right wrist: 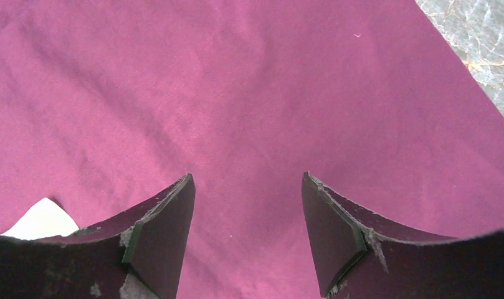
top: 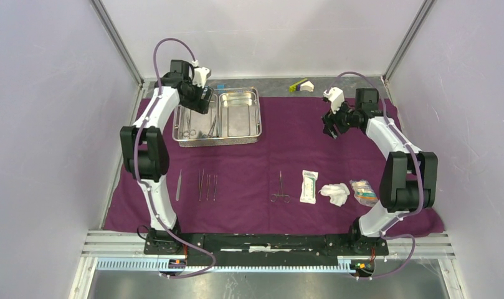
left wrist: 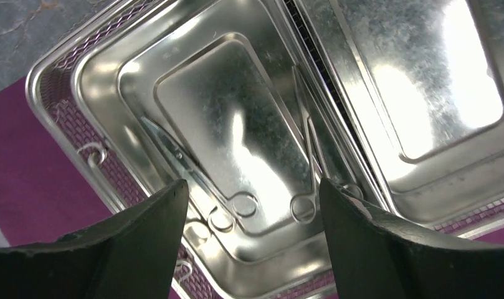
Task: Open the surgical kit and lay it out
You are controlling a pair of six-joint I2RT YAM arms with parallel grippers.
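A metal tray with two compartments sits at the back left of the purple cloth. Its left compartment holds scissor-like instruments. My left gripper hangs over that compartment, fingers apart, nothing between them. My right gripper is open over bare cloth at the right. Laid out in front are a scalpel handle, several slim instruments, a clamp, a white packet, white gloves and a bagged item.
Small yellow and white items lie on the grey strip behind the cloth. The cloth's middle, right of the tray, is clear. Walls bound both sides and the back.
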